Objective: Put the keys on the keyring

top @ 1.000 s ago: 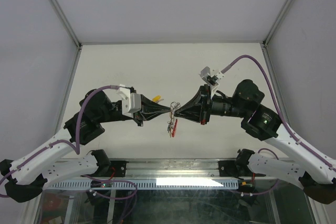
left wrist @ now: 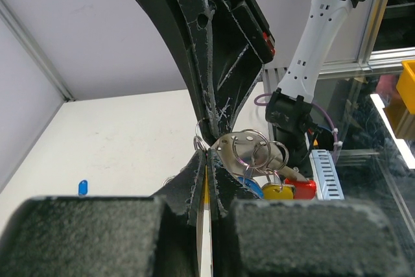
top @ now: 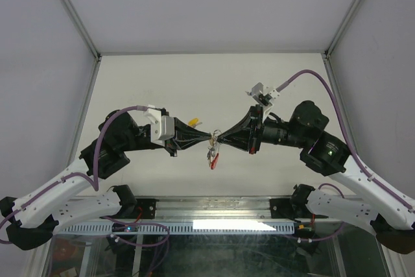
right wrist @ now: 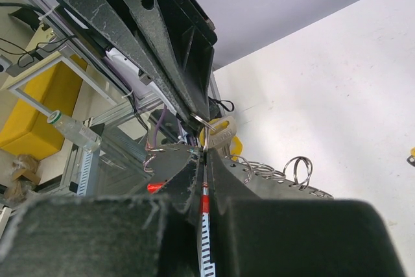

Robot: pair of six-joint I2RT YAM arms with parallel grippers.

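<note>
At the centre of the top view my two grippers meet tip to tip, a bunch of keys with red parts (top: 213,161) hanging just below. My left gripper is shut, a thin metal ring (left wrist: 200,135) rising from its fingertips towards the other gripper's tip. My right gripper is shut too; a thin bit of metal (right wrist: 206,137) stands out from its tips, meeting a ring (right wrist: 204,122) at the left gripper's tip. Behind the tips lies a holed strip (left wrist: 227,144) carrying several rings, with blue (left wrist: 251,187), yellow (left wrist: 279,191) and red (left wrist: 303,189) pieces below. Whether the rings interlock cannot be told.
A yellow-headed key (top: 193,122) lies on the white table (top: 214,85) behind the left gripper. A small blue piece (left wrist: 82,187) also lies on the table. Most of the tabletop is bare.
The right gripper has shifted very slightly to the right in the top view. The rings and hanging keys between the tips have moved a little; the left arm looks still.
</note>
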